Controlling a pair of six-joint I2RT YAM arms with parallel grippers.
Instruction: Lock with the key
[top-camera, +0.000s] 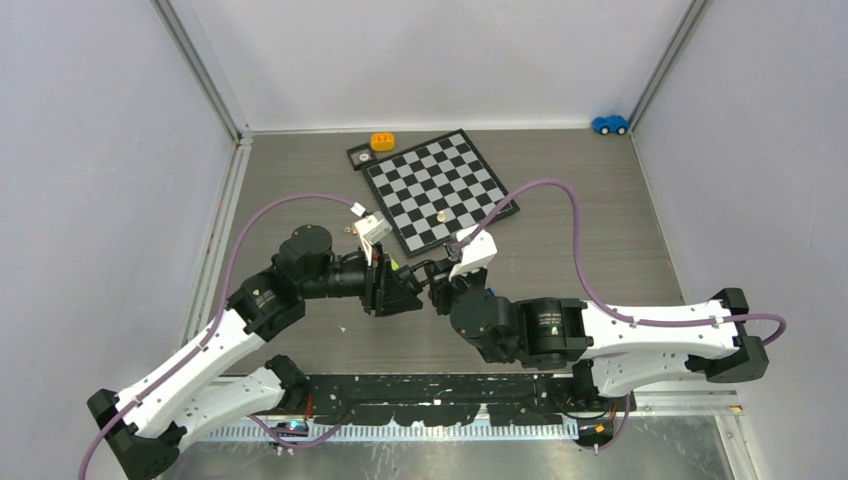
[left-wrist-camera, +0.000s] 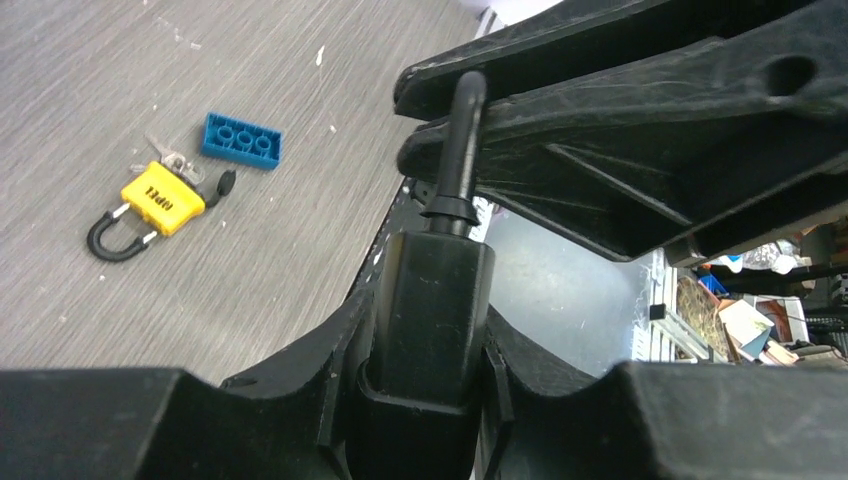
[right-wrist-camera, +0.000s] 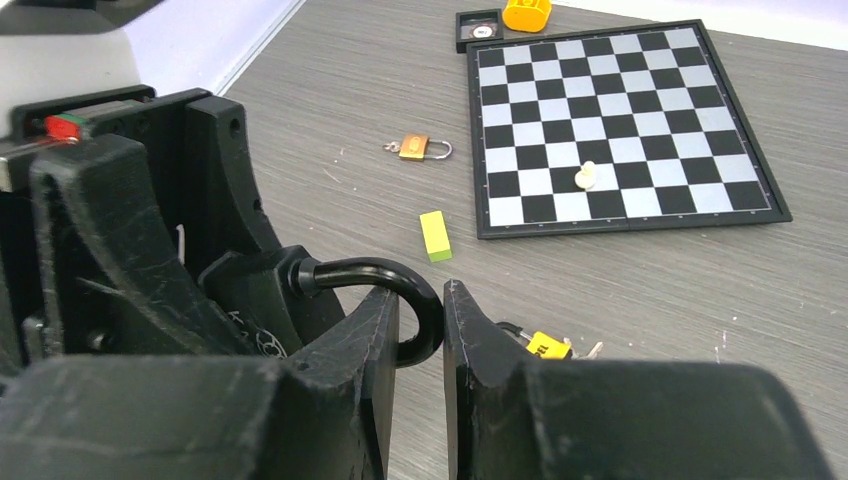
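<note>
A black padlock with a bent black shackle is held between both grippers at the centre, above the table. My left gripper is shut on its dark body (left-wrist-camera: 430, 320), which fills the space between the fingers. My right gripper is shut on the shackle (right-wrist-camera: 380, 275), its fingertips at the bend. On the table below lie a yellow padlock (left-wrist-camera: 165, 200) with keys (left-wrist-camera: 178, 162) beside it, and a small brass padlock (right-wrist-camera: 413, 147) with a silver shackle near the chessboard.
A chessboard (right-wrist-camera: 515, 213) with a white piece lies at the back, beside a small black tray and an orange block (top-camera: 382, 142). A green block (right-wrist-camera: 435, 236) and a blue brick (left-wrist-camera: 242, 140) lie on the table. A blue toy car (top-camera: 610, 124) is at the back right.
</note>
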